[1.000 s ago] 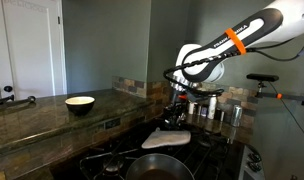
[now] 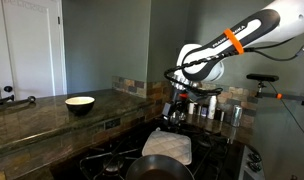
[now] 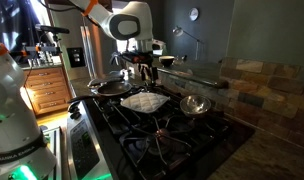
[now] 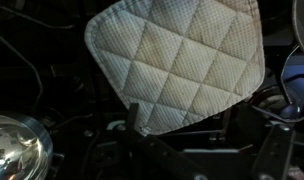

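A white quilted pot holder (image 2: pixel 174 145) lies on the black stove top (image 3: pixel 177 145), close behind a dark frying pan (image 2: pixel 160 169). In exterior view 2 the pot holder (image 3: pixel 144 102) rests between the pan (image 3: pixel 111 87) and a shiny metal bowl (image 3: pixel 197 104). My gripper (image 2: pixel 173 112) is above the pot holder, pointing down. Seen from the wrist, the gripper is open, its dark fingers spread at the lower edge. The quilted cloth (image 4: pixel 177 60) spreads out flat beyond them. I see nothing held between the fingers.
A dark bowl with a pale inside (image 2: pixel 80 104) stands on the counter (image 2: pixel 52 122) at the left. Several bottles and shakers (image 2: pixel 219 112) line the back near the tiled wall. In the wrist view the metal bowl (image 4: pixel 14 150) sits at lower left, the pan's rim (image 4: pixel 299 30) at right.
One second ago the pot holder looked narrower and folded over, near my gripper. It now lies spread out nearer the pan. My gripper has shifted slightly left and up.
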